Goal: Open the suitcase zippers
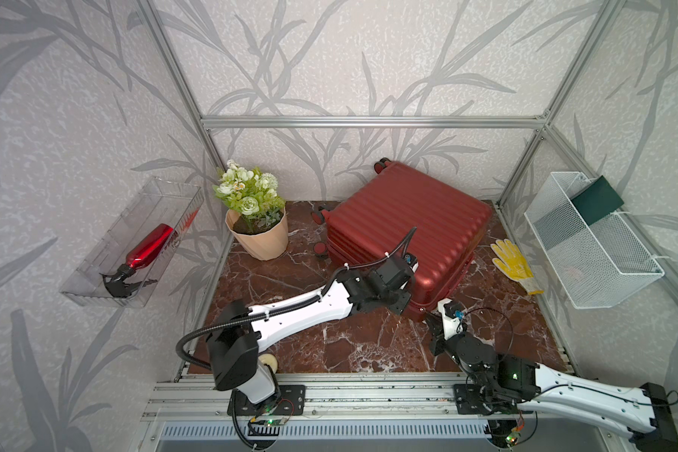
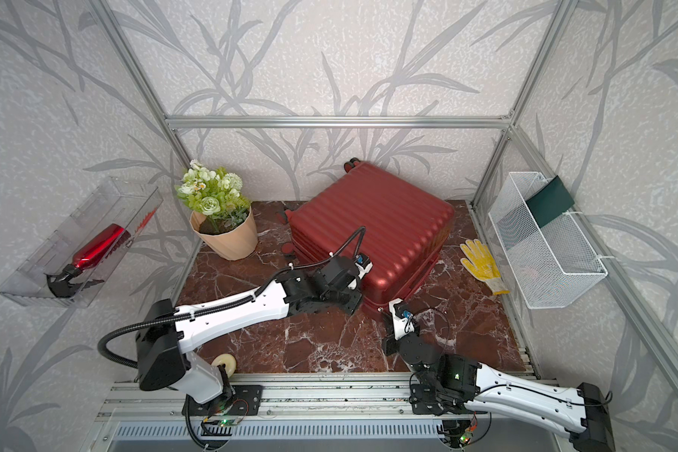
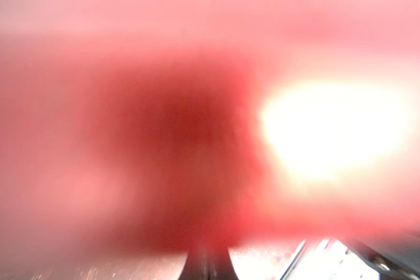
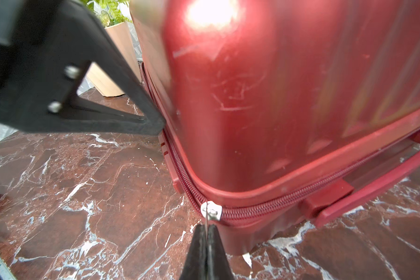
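Observation:
A red hard-shell suitcase (image 1: 406, 218) lies flat on the table, its zipper (image 4: 284, 203) running round the lower edge. At its front corner, my right gripper is shut at the metal zipper pull (image 4: 211, 210); whether the pull is between the fingertips is hard to tell. My left gripper is against or very near the suitcase's front side, just left of that corner. Its wrist view is blurred red, with dark fingers at the bottom that look shut; what is between them is hidden.
A potted plant (image 1: 257, 237) stands at the left rear, a yellow glove (image 1: 512, 263) lies at the right. Wire and clear baskets hang on the side walls. The table's front left is mostly clear beneath my left arm.

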